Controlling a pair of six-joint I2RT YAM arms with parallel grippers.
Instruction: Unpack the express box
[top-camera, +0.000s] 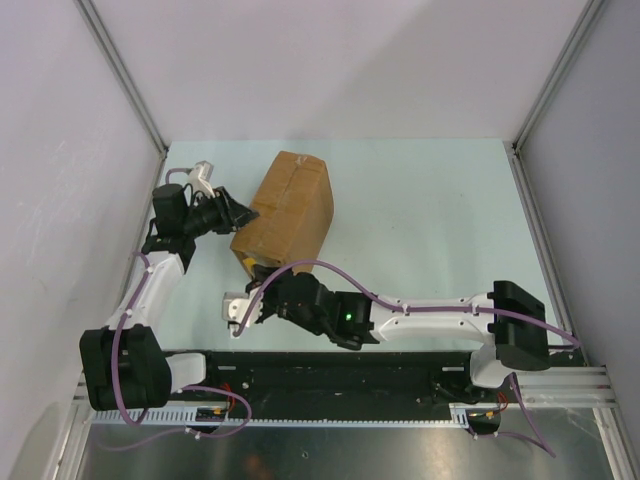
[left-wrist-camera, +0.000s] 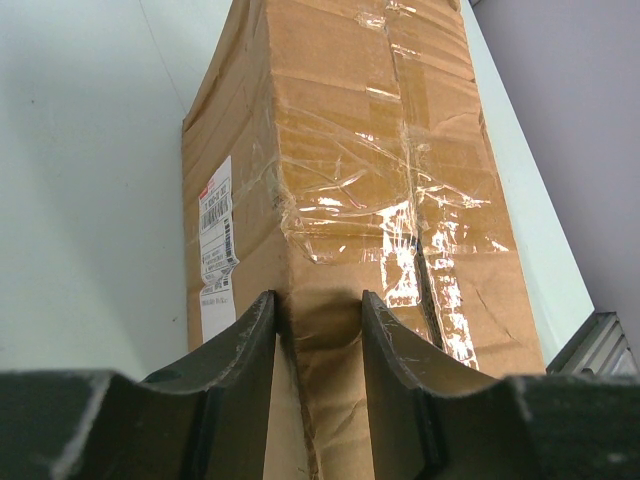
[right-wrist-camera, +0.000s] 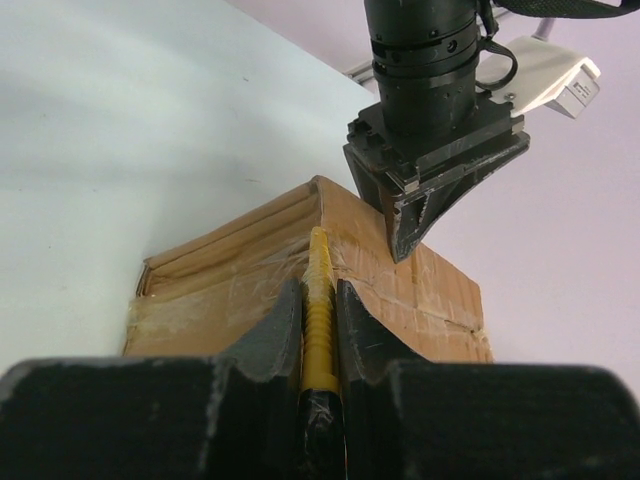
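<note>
The taped cardboard box (top-camera: 290, 205) (left-wrist-camera: 440, 160) sits at the upper middle of the table, a shipping label (left-wrist-camera: 216, 225) on its side. My left gripper (top-camera: 240, 220) is at the box's near upper corner, fingertips apart against the cardboard, part open. My right gripper (top-camera: 258, 280) is shut on a yellow-handled tool (right-wrist-camera: 319, 330), its yellow part pointed at the box's end face, where tape shows. Whether the tool's tip is in the cardboard is hard to tell.
The white tabletop (top-camera: 430, 220) is clear to the right of the box. Pale walls and metal rails border it on the sides and at the back.
</note>
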